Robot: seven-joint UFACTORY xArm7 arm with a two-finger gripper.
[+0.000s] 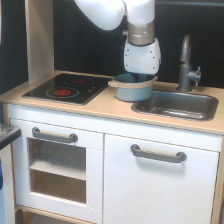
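Observation:
A blue-grey pot (131,92) sits on the wooden counter between the stovetop and the sink, close to the sink's left edge. Directly over it hangs the white arm, pointing down. My gripper (141,77) is at the pot's opening, around its back right rim. Its fingertips are small, dark and partly hidden by the pot, so neither their gap nor any hold on the rim can be made out.
The black stovetop (66,88) with red rings lies left of the pot and looks empty. To the right are the metal sink (178,104) and a dark upright faucet (187,65). White cabinet doors with grey handles (158,154) fill the front below.

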